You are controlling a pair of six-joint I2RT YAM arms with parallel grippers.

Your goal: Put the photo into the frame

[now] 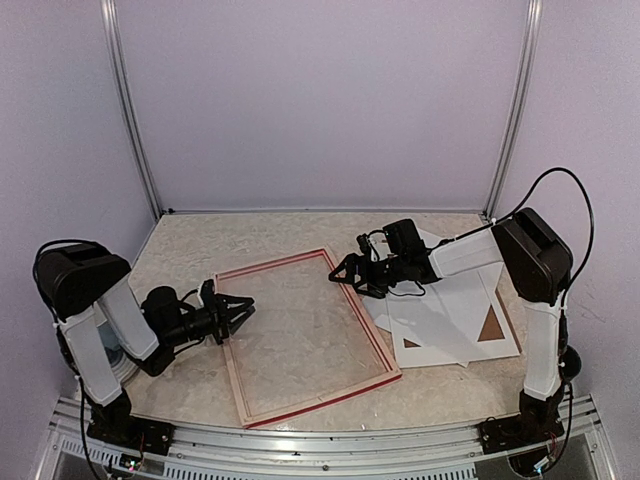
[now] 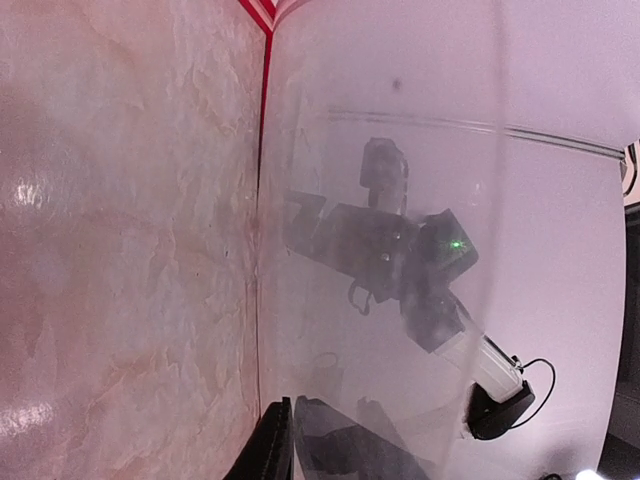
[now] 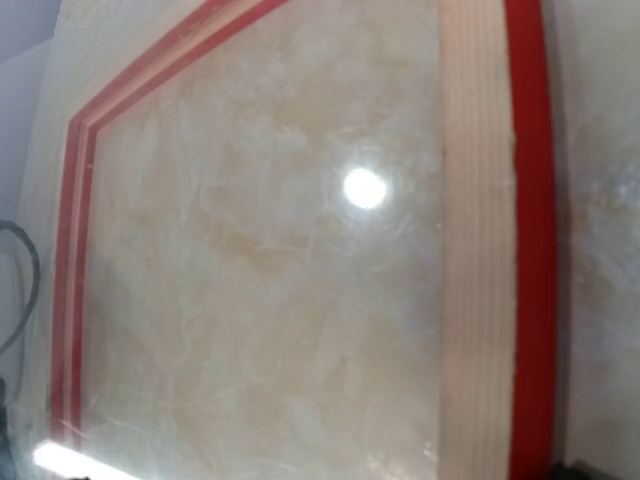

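Observation:
The red-edged wooden frame (image 1: 386, 378) with its clear panel (image 1: 300, 340) lies mid-table; the right wrist view shows its red-and-wood edge (image 3: 478, 240) up close. My left gripper (image 1: 240, 315) is at the frame's left side, its dark fingertips low in the left wrist view against a translucent sheet; whether it holds anything is unclear. My right gripper (image 1: 348, 275) is over the frame's upper right edge, fingers spread, apparently empty. White sheets (image 1: 450, 320) lie to the right, partly under the right arm.
A brown board with triangular corners (image 1: 492, 326) shows among the white sheets. The table's back strip (image 1: 230, 230) is clear. Side walls close in both ends.

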